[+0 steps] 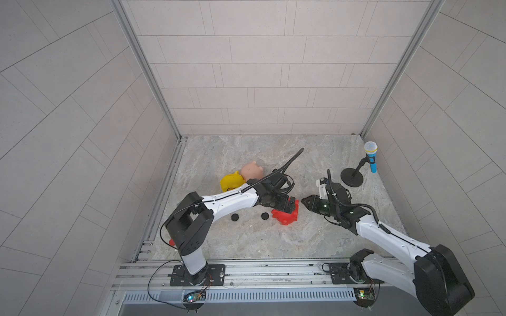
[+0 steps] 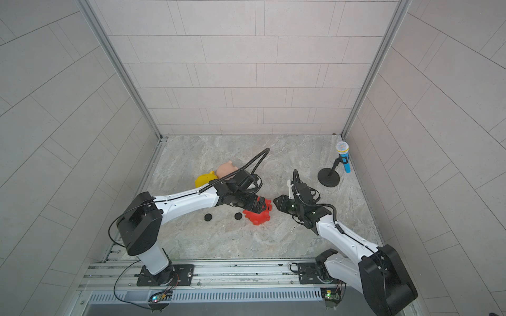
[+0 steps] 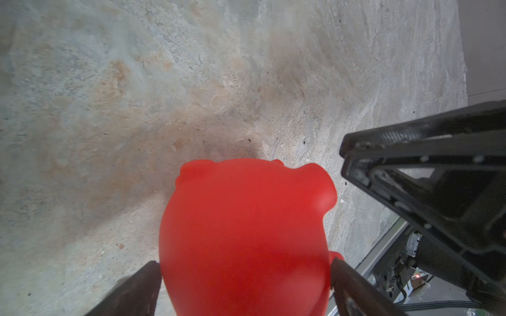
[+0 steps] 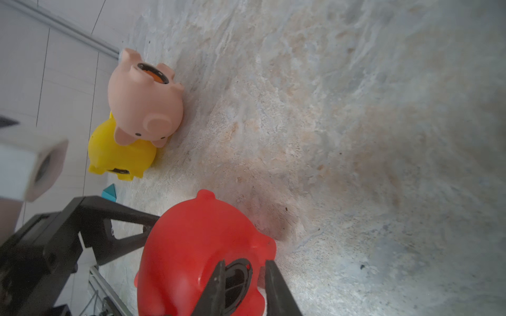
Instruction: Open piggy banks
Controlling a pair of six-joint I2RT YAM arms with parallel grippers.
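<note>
A red piggy bank lies on the table, its dark round opening facing the right wrist camera. My left gripper stands open over it, a blurred fingertip on either side of its body. My right gripper is apart to its right, its fingertips part open in front of that opening, holding nothing that shows. A pink piggy bank, with an orange-centred opening, and a yellow one lie behind the left arm.
Two black discs lie front left. A black stand with a blue-and-white cylinder is at back right. The back middle and front of the table are otherwise clear. Something small and red shows at the far left edge.
</note>
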